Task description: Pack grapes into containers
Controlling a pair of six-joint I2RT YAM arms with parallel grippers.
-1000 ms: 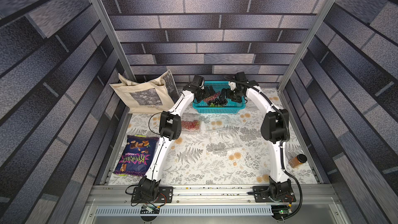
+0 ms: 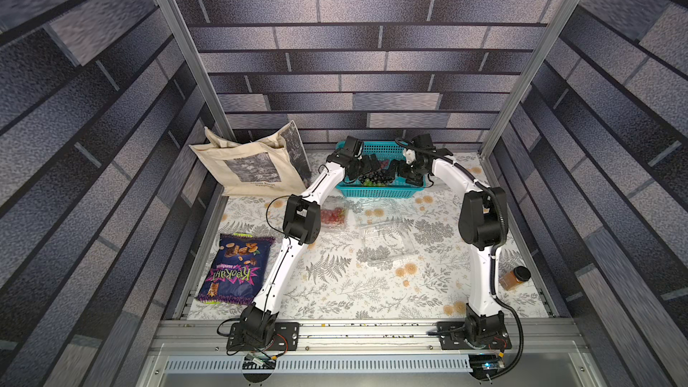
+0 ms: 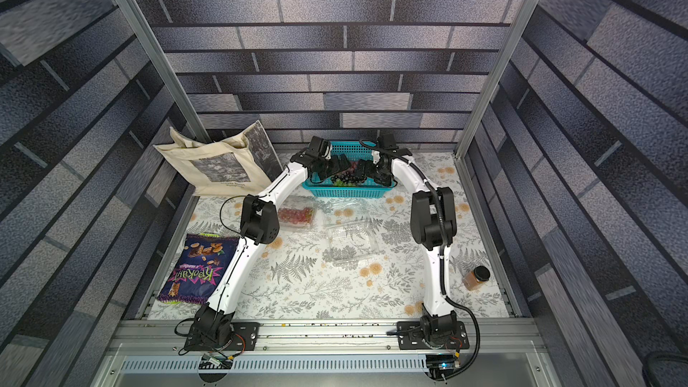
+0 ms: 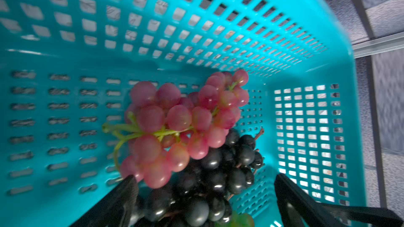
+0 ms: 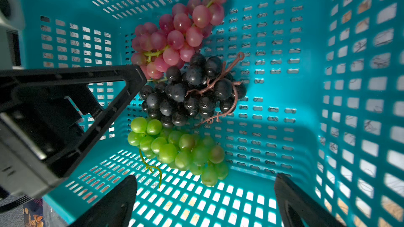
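Observation:
Three bunches lie in the teal basket (image 5: 277,88): pink-red grapes (image 5: 181,29), black grapes (image 5: 176,100) with brown stems, and green grapes (image 5: 176,149). In the left wrist view the pink grapes (image 4: 181,126) rest against the black grapes (image 4: 210,180); only a bit of green grapes (image 4: 235,220) shows. My left gripper is open above the bunches, its fingers apart and empty. My right gripper, also open and empty, is over the basket. A clear container with red grapes (image 2: 333,216) stands on the table, and an empty clear container (image 2: 385,241) lies to its right.
A cloth bag (image 2: 254,165) stands at the back left, left of the basket. A dark snack packet (image 2: 236,268) lies at the front left, and a jar (image 2: 514,277) at the right edge. The front middle of the table is clear.
Both arms have shifted to the right over the basket. The left gripper has come farther over the grapes, hiding more of the pink bunch, and the basket has shifted slightly right.

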